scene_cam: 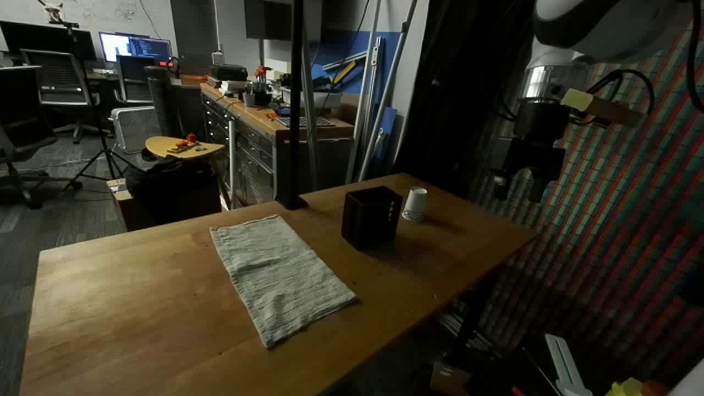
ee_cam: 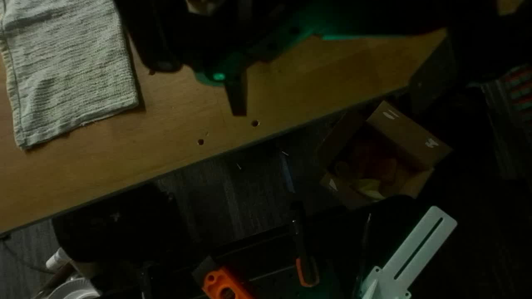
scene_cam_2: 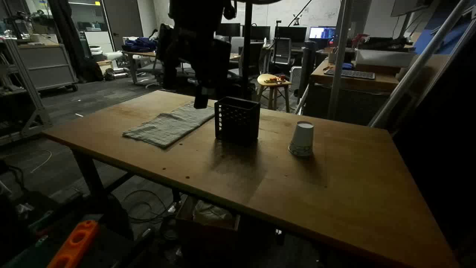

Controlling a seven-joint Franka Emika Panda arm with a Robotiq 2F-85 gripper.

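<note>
Above the table's near side my gripper [scene_cam: 519, 188] hangs pointing down, its two dark fingers apart and nothing between them. Exterior view 2 shows the same gripper [scene_cam_2: 185, 94] in silhouette, in front of the scene. A black box with perforated sides [scene_cam: 370, 218] stands on the tabletop, its top open; its inside is too dark to read. Beside it a white paper cup [scene_cam_2: 302, 139] rests upside down, apart from the box. A grey-green cloth [scene_cam: 280, 277] lies flat on the box's other side. The wrist view catches a corner of the cloth [ee_cam: 70, 69]; my dark gripper body blocks its upper part.
The wooden table [scene_cam: 125, 310] is clear around these things. A black post [scene_cam: 295, 112] rises at its far edge. Off the table's near edge are a cardboard box [ee_cam: 401, 132] and an orange tool [ee_cam: 224, 283], both lower than the tabletop.
</note>
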